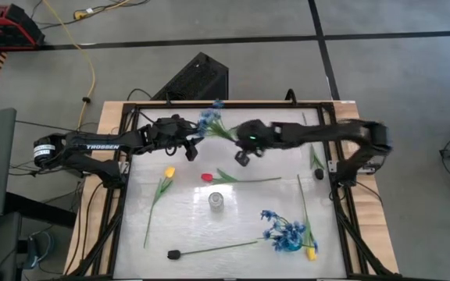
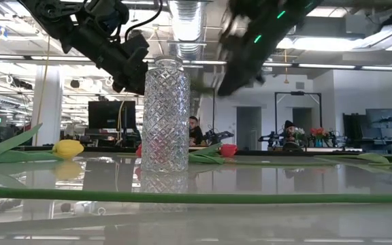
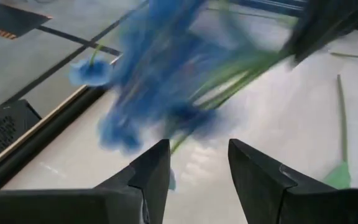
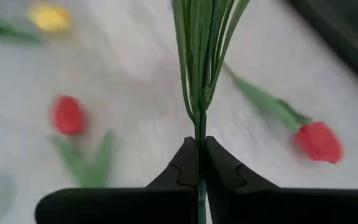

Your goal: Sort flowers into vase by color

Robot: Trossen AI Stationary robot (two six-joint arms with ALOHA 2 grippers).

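My right gripper is shut on the green stem (image 4: 199, 127) of a blue flower bunch, its leaves spreading upward. The blue blooms (image 3: 166, 74) hang blurred before my left gripper, which stands open with nothing between its fingers. From above, the bunch (image 1: 212, 119) lies between the two arms near the far edge. A clear glass vase (image 1: 216, 201) stands upright mid-table, with no flower in it. Red tulips (image 4: 319, 142) and a yellow tulip (image 1: 169, 172) rest on the table. Another blue bunch (image 1: 286, 232) lies at the front right.
A dark tulip (image 1: 174, 254) lies near the front, another dark one (image 1: 319, 173) at the right. A second yellow tulip (image 1: 311, 253) lies beside the front blue bunch. A black frame (image 1: 225, 104) borders the table. Bare surface surrounds the vase.
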